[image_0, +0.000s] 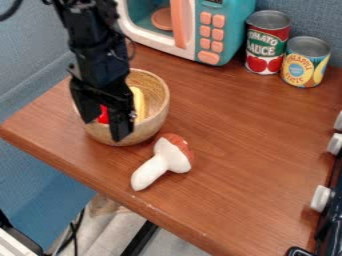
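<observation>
The black gripper (104, 112) hangs over the wooden bowl (155, 112) at the left of the table, its fingers down at the bowl's inside. A red object (103, 117) shows beside the fingers, and a yellow corn (138, 98) lies in the bowl, partly hidden by the gripper. Whether the fingers hold anything is unclear. A toy mushroom (159, 165) with white stem and red cap lies on the table below the bowl.
A toy microwave (181, 25) stands at the back, with a tomato sauce can (266, 47) and a yellow can (305, 64) to its right. A black appliance (326, 220) lines the right edge. The table's middle (247, 130) is clear.
</observation>
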